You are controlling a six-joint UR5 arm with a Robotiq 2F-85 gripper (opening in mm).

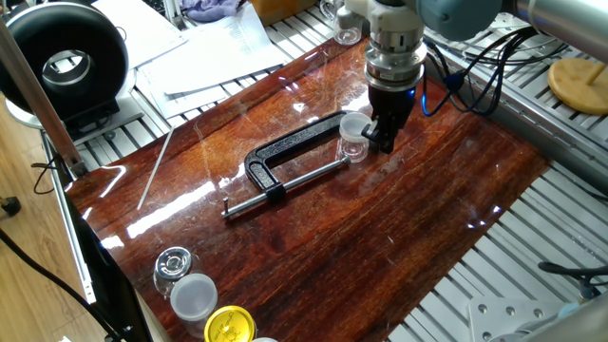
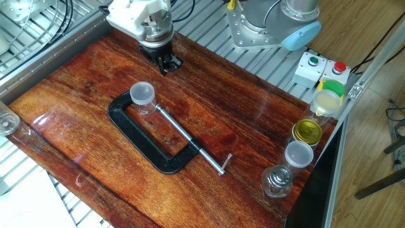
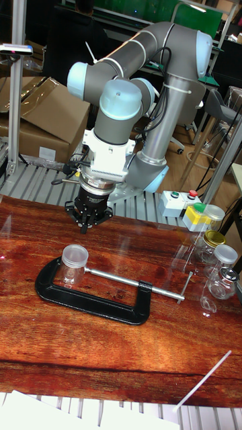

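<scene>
A clear jar with a whitish lid (image 2: 143, 93) stands upright on the wooden table. It sits between the end of a black C-clamp frame (image 2: 139, 142) and the tip of the clamp's silver screw (image 2: 174, 123). Whether the screw tip touches the glass is hard to tell. The clamp lies flat. My dark gripper (image 3: 86, 227) points down above the table on the robot-base side of the jar, apart from it in exterior views 2 and 3. In exterior view 1 the gripper (image 1: 382, 141) overlaps the jar's edge only by line of sight. Its finger spread is unclear, and no object shows in it.
Several jars line one table end, among them a gold-lidded jar (image 2: 307, 131), a white-lidded jar (image 2: 299, 154) and a silver-topped jar (image 2: 277, 182). Another clear jar (image 2: 7, 123) stands at the opposite end. Bare wood (image 1: 418, 228) is free beside the clamp.
</scene>
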